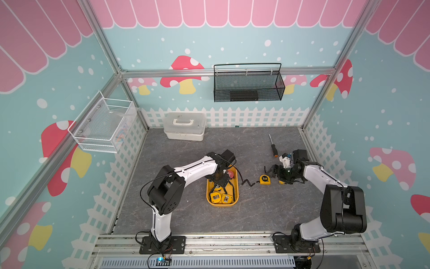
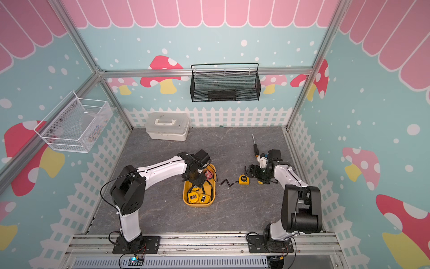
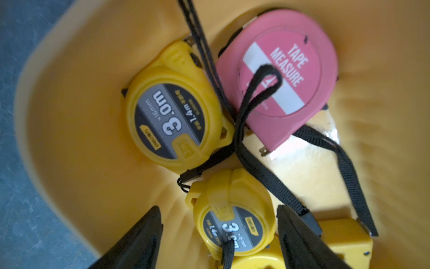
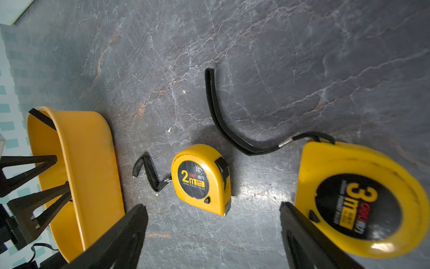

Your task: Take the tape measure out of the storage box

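Note:
Inside the yellow storage box (image 1: pixel 237 188) lie several tape measures. The left wrist view shows a pink one (image 3: pixel 289 62), a yellow 3.0m one (image 3: pixel 168 123), and another yellow one (image 3: pixel 235 215) lower down, its view between the fingers of my left gripper. A gap shows on that one's left side; whether the fingers grip anything is unclear. More yellow shows beneath it. Outside the box, a 2m tape measure (image 4: pixel 199 179) and a larger 3m one (image 4: pixel 360 201) lie on the table. Over these two, my right gripper is open and empty.
A screwdriver (image 1: pixel 273 148) lies behind the right gripper. At the back left stands a lidded case (image 1: pixel 184 127). Black (image 1: pixel 248 85) and white (image 1: pixel 105 125) wire baskets hang on the walls. Bare table lies in front of the right arm.

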